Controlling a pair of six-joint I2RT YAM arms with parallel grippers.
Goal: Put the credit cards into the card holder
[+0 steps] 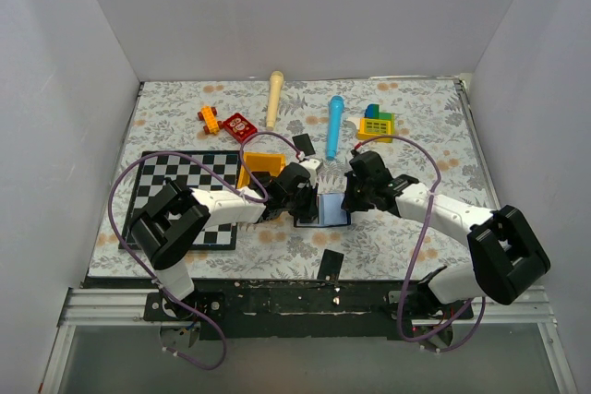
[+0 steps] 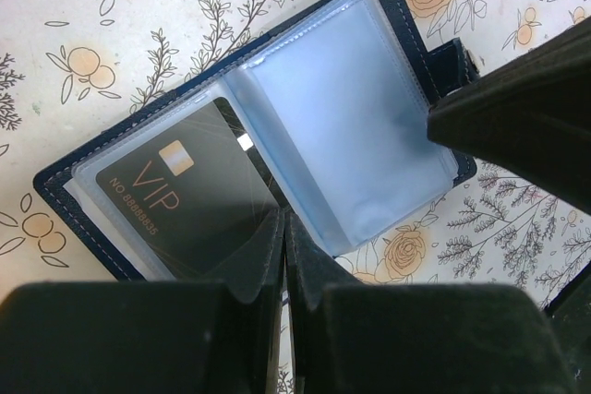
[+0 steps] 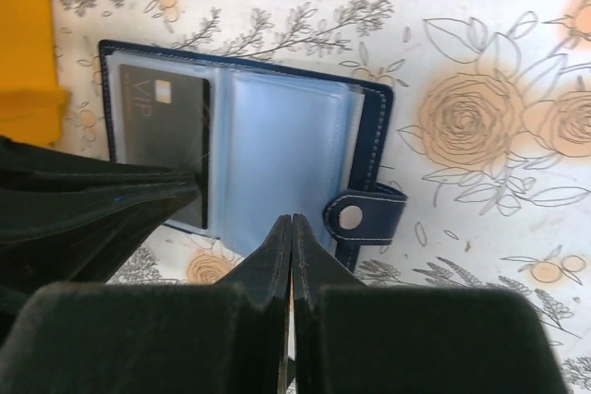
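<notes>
The dark blue card holder [image 1: 333, 209] lies spread open on the table, its clear sleeves facing up. A black VIP card [image 2: 175, 177] shows in its left half, seemingly under the clear plastic; the right sleeve [image 3: 282, 140] looks empty. My left gripper is shut, its tips at the card's lower edge by the fold. Over the lower part of the right sleeve, my right gripper is shut too, nothing visible between its fingers. Two more dark cards lie apart from the holder: one behind it [image 1: 303, 144], one at the table's front edge [image 1: 330, 266].
An orange box [image 1: 262, 169] stands close behind my left arm, and a checkered board [image 1: 180, 196] lies farther left. Toward the back are a blue microphone [image 1: 334, 126], a cream microphone [image 1: 274, 101] and toy blocks [image 1: 376, 126]. Table space at the right is clear.
</notes>
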